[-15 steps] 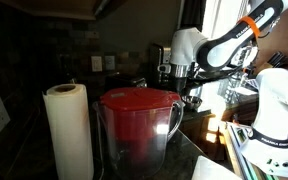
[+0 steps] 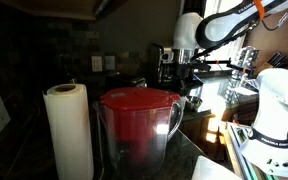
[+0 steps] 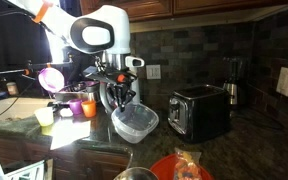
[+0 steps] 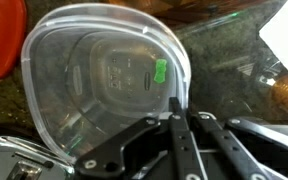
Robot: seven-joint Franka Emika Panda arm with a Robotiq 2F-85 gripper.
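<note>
A clear plastic container (image 3: 136, 122) hangs tilted over the counter in exterior view 2, with my gripper (image 3: 118, 104) at its rim. From the wrist view, the same container (image 4: 94, 75) fills the left and middle, and my gripper is shut on its near edge. A small green piece (image 4: 161, 71) shows in it or through its base; I cannot tell which. In exterior view 1 the fingertips are hard to make out and the container is mostly hidden behind the red-lidded pitcher.
A black toaster (image 3: 199, 112) stands right of the container. In front are a red bowl (image 3: 166, 168) with a packet (image 3: 188, 164) and a silver metal bowl (image 3: 136, 174). Cups, including an orange one (image 3: 90, 108), stand to the left. The pitcher (image 2: 136, 130) and paper towel roll (image 2: 70, 130) fill the foreground.
Over the last second my arm has shifted its pose and risen slightly in exterior view 1. The pitcher and paper towel roll have stayed in place.
</note>
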